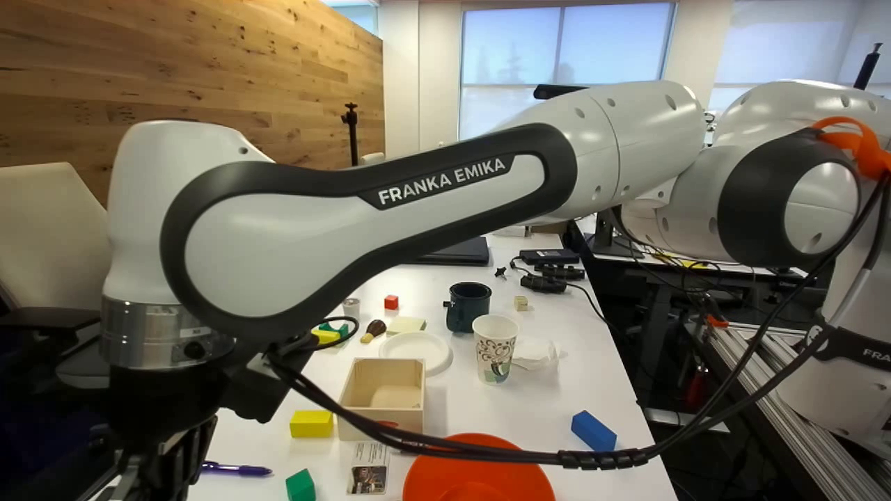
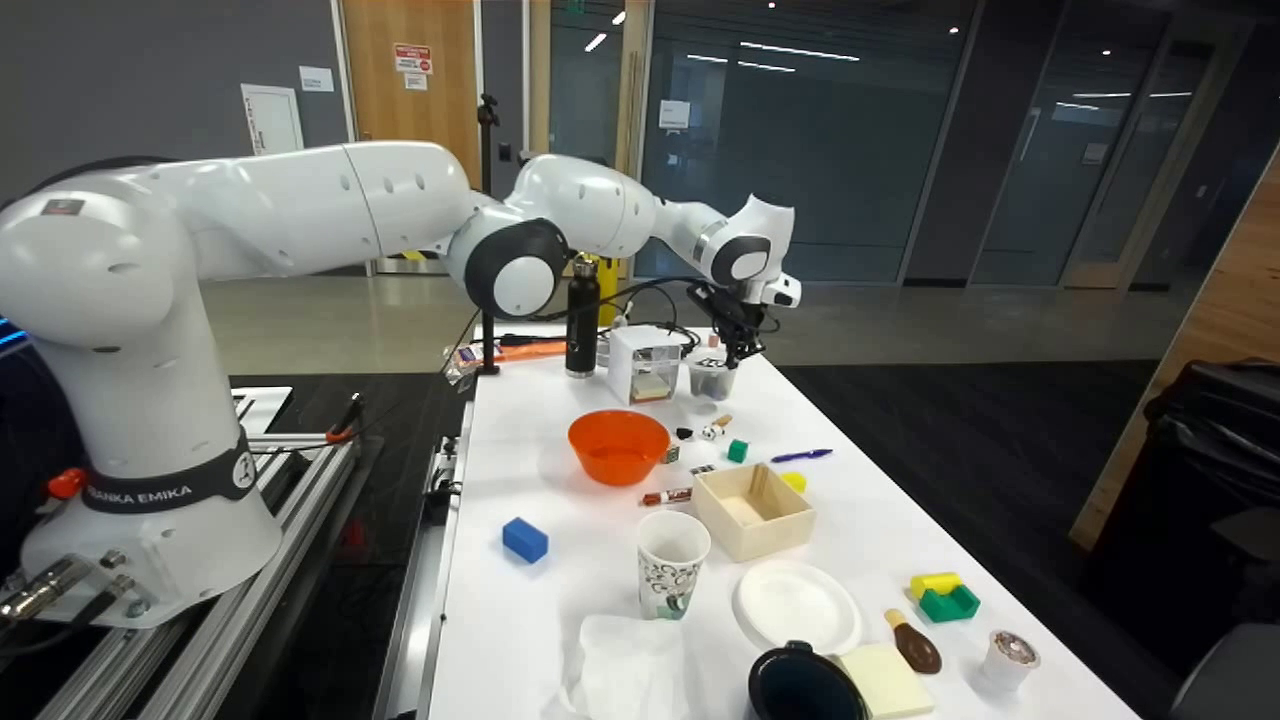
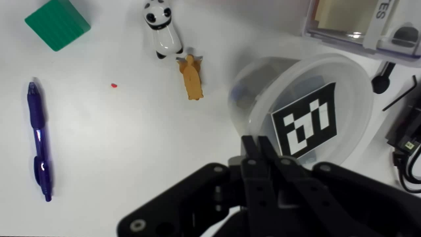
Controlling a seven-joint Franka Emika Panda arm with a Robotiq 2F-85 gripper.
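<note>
A clear round tub (image 3: 357,91) with a black-and-white square marker (image 3: 306,120) on its top is at the right of the wrist view. My gripper is at the tub's near-left rim, its black fingers shut with only a narrow gap between them; the tub's edge runs into the tips. How much of the rim lies between them is partly hidden. At the far end of the table in exterior view 2, the tub (image 2: 711,382) is right below my gripper (image 2: 741,350). The fingertips fall out of sight at the lower left in exterior view 1.
A clear-fronted box (image 3: 355,43) stands close beside the tub. A panda figure (image 3: 164,37), a small brown figure (image 3: 192,79), a green block (image 3: 57,24) and a purple pen (image 3: 39,138) lie nearby. An orange bowl (image 2: 618,446) sits farther along; bare table lies between figures and pen.
</note>
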